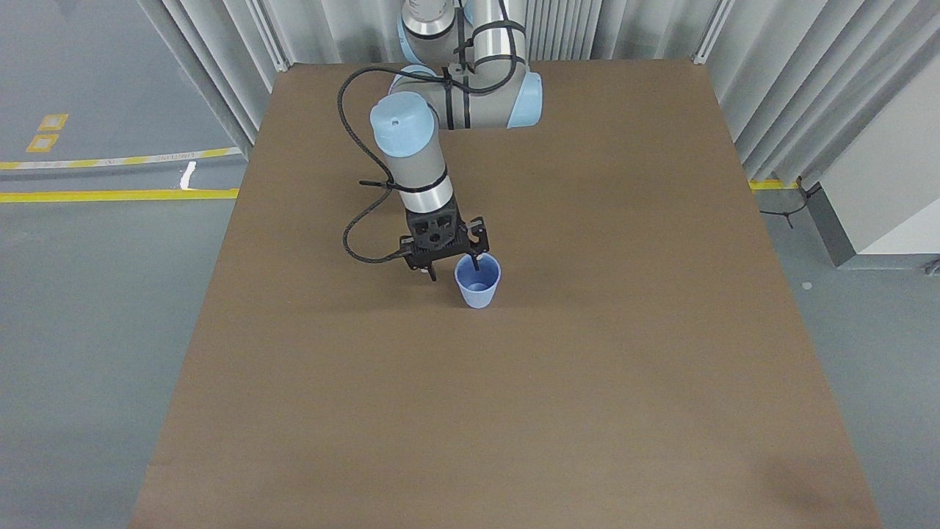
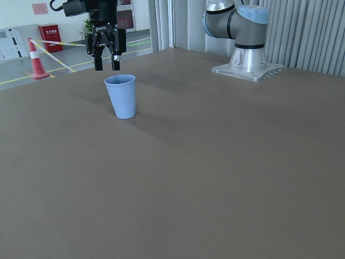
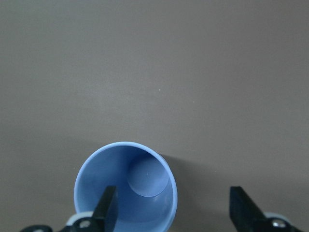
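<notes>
A light blue ribbed cup point(image 1: 477, 286) stands upright and empty on the brown table, seen also as a blue cup point(image 2: 122, 100) in the left view. My gripper point(image 1: 454, 272) hangs open just above it with nothing between its fingers; in the left view the gripper point(image 2: 107, 63) is clear of the rim. In the wrist view the cup point(image 3: 145, 176) lies low and left, one finger of the gripper over it, the other over bare table to the right.
The brown table point(image 1: 617, 353) is otherwise clear. The arm's base point(image 2: 247, 65) stands at the back of the table, with curtains behind. Floor lies beyond the table's edges.
</notes>
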